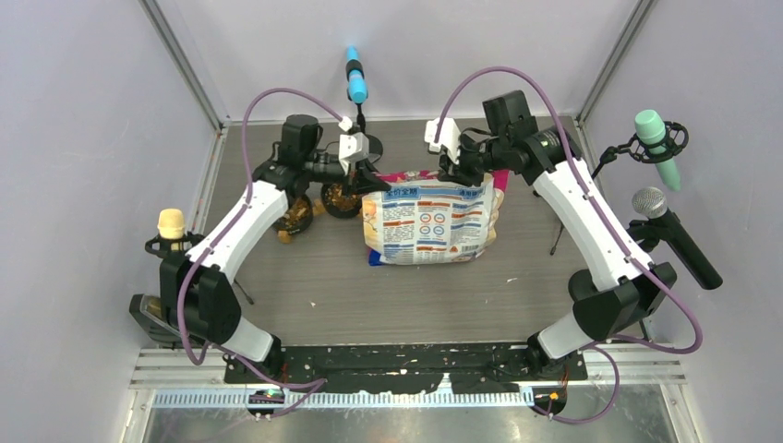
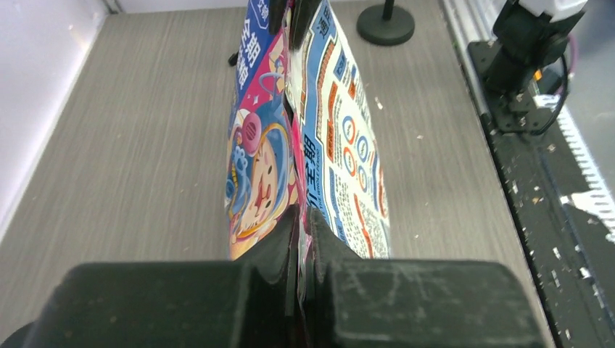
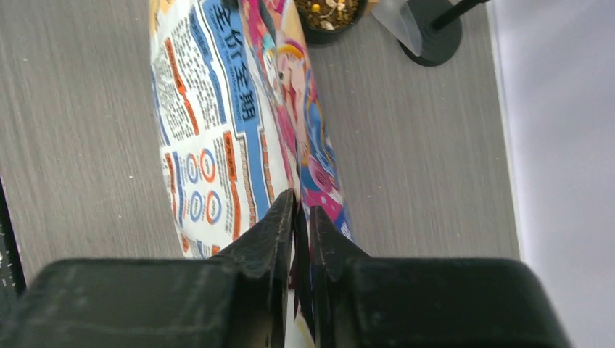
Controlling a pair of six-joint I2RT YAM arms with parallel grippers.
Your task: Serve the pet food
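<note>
The pet food bag [image 1: 429, 221] stands upright mid-table, printed side toward the front, its pink top edge running between both grippers. My left gripper is shut on the top edge at the bag's left end. My right gripper is at the top edge near the other end, its fingertips close together on either side of the strip; whether they grip it is hard to tell. Two dark bowls with brown food [image 1: 341, 201] sit left of the bag, partly under my left arm.
A blue microphone on a stand [image 1: 356, 78] is at the back. A yellow microphone [image 1: 172, 226] stands at the left, green [image 1: 651, 134] and black [image 1: 683, 240] ones at the right. The table's front is clear.
</note>
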